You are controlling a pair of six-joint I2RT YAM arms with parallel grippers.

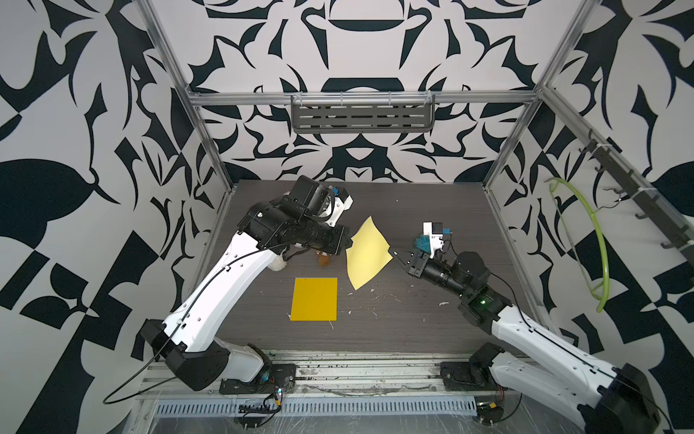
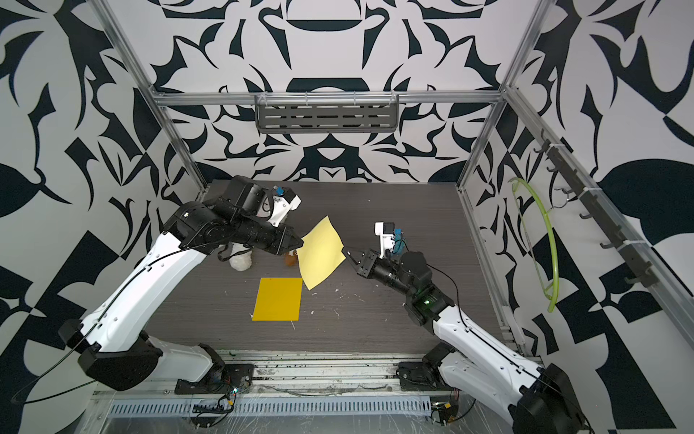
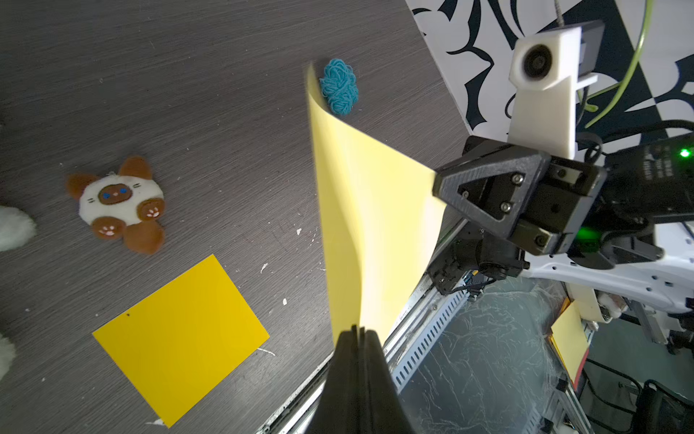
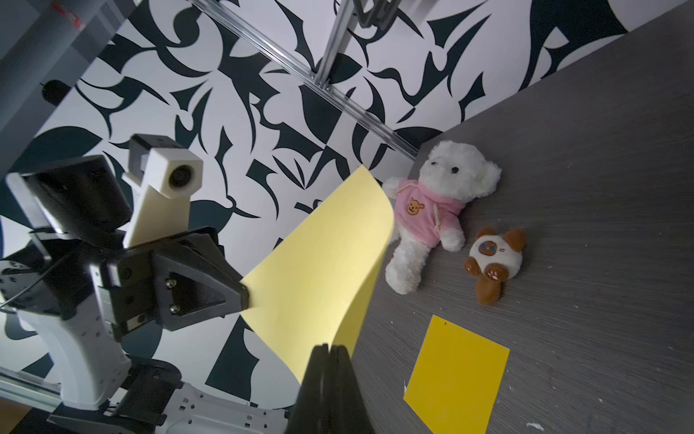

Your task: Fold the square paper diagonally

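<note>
A pale yellow paper hangs in the air between both grippers, bowed, with its top corner curling in the left wrist view. My left gripper is shut on one edge of it; my right gripper is shut on the opposite side, seen at the paper's corner in the left wrist view. A darker yellow square lies flat on the table below and to the left of the held paper.
A brown-and-white plush toy and a white bear in pink lie at the left of the table. A teal yarn bundle lies at the right. The middle front is mostly clear.
</note>
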